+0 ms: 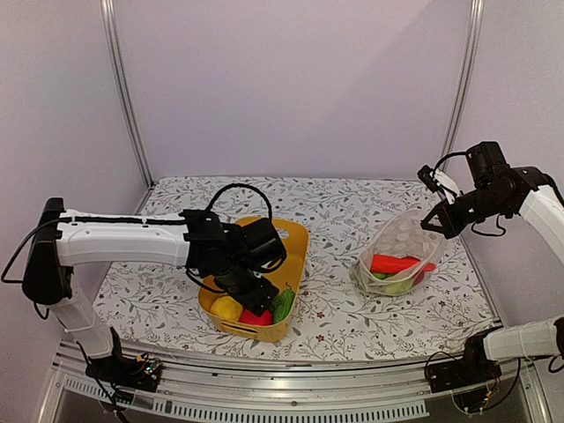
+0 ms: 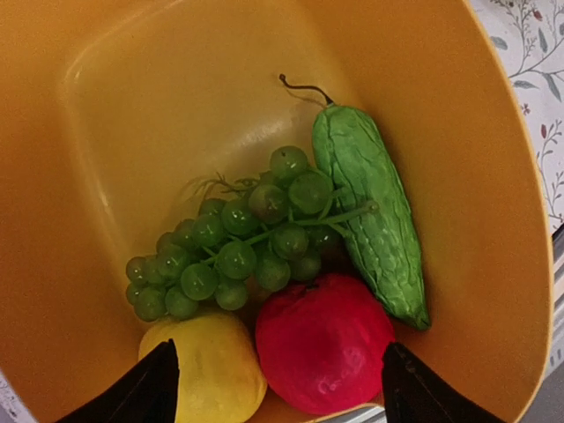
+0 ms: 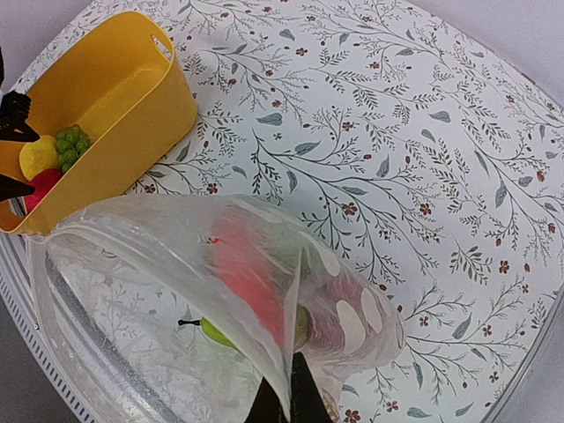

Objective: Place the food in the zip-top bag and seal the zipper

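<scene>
My left gripper is open over the yellow bin (image 1: pixel 293 247), above a yellow fruit (image 2: pixel 203 370) and a red fruit (image 2: pixel 322 344); green grapes (image 2: pixel 236 259) and a green wrinkled vegetable (image 2: pixel 370 211) lie beside them. The zip top bag (image 1: pixel 401 233) lies to the right, holding a long red item (image 1: pixel 397 263) and green items, one pear-like (image 3: pixel 216 331). My right gripper is shut at the bag's raised edge, with thin plastic seemingly between its fingertips.
The patterned table (image 1: pixel 326 335) is clear behind and between the bin and the bag. Walls stand at back and sides, and a metal rail (image 1: pixel 300 383) runs along the front edge.
</scene>
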